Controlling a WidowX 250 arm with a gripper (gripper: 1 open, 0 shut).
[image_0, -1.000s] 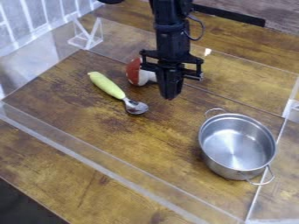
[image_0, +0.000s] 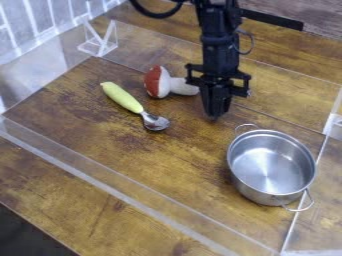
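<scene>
My gripper (image_0: 214, 98) reaches down from the top of the camera view to just right of a red-and-white object (image_0: 160, 82), close beside or over its pale part. It looks shut, with nothing visible between its fingers, though the tips are dark and small. A yellow-green corn-like object (image_0: 120, 96) lies to the left, with a metal spoon or scoop (image_0: 155, 123) at its lower end. A steel pot (image_0: 270, 165) with handles stands at the lower right.
The wooden table (image_0: 94, 190) is clear at the lower left and centre. Clear walls edge the workspace, and a small white holder (image_0: 99, 38) is at the upper left.
My gripper has moved slightly right and turned a little. The red-and-white object, the yellow piece and the pot look unmoved.
</scene>
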